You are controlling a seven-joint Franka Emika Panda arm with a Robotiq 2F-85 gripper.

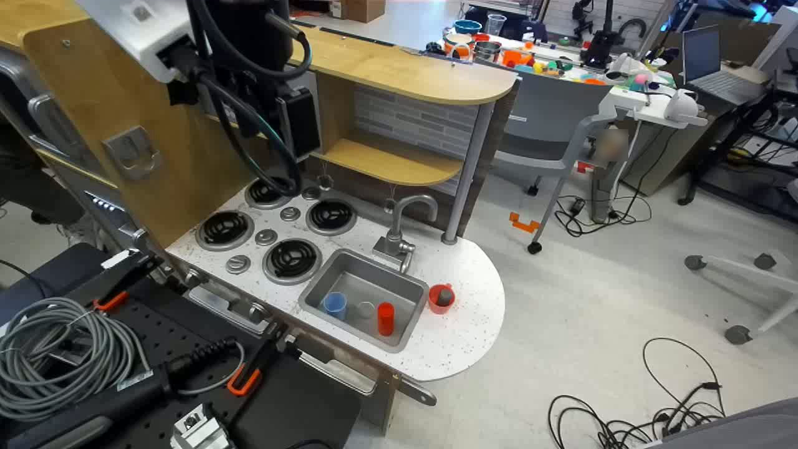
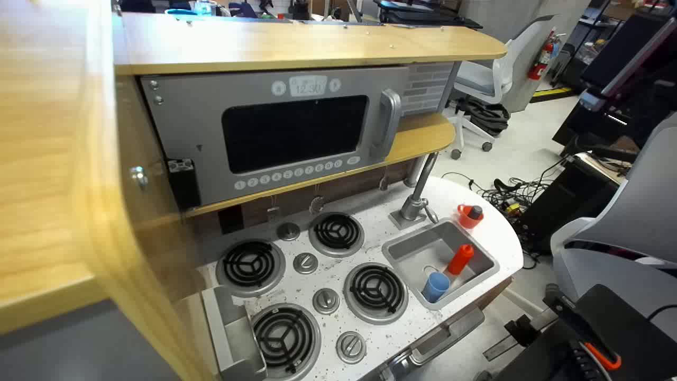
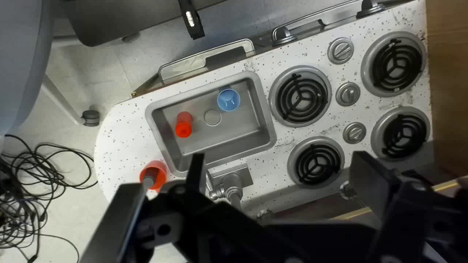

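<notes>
Inside the grey sink (image 3: 210, 151) stand a blue cup (image 3: 229, 100) and a red bottle (image 3: 184, 124), apart from each other around the drain. On the white counter beside the sink sits a red cup (image 1: 441, 299) with a dark grey object (image 2: 475, 212) in it. High over the counter, my gripper is open, its fingers (image 3: 372, 179) wide apart with nothing between them. In the first exterior view the arm hangs at the upper left; the fingertips are hard to make out there.
Several black coil burners (image 2: 376, 289) and knobs cover the counter beside the sink. A faucet (image 1: 408, 224) rises behind the basin. The wooden shelf (image 1: 404, 158) and the microwave (image 2: 285, 127) stand above the counter's back. A grey bin (image 2: 235, 333) stands beside one burner.
</notes>
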